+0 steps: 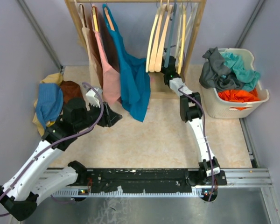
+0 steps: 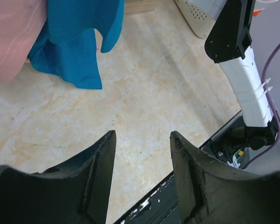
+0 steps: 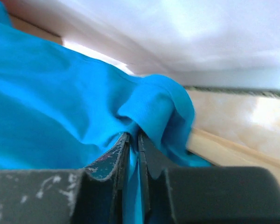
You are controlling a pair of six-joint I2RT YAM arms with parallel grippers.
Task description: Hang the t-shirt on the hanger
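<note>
The blue t-shirt (image 1: 132, 70) hangs from a wooden hanger (image 1: 110, 19) on the left part of the rack, its lower corner slanting down to the right. In the left wrist view, the shirt's hem (image 2: 79, 65) shows at upper left. My left gripper is open and empty, below and left of that hem. My right gripper (image 1: 167, 71) is behind the bare hangers, partly hidden. In the right wrist view, its fingertips (image 3: 120, 147) are close together against bunched blue cloth (image 3: 151, 105); whether they pinch it cannot be told.
Several bare hangers (image 1: 159, 42) hang at the rack's right. Beige and pink garments (image 1: 107, 70) hang left of the blue shirt. A white basket (image 1: 231, 111) of clothes stands right, folded cloths (image 1: 49, 102) lie left. The floor's middle is clear.
</note>
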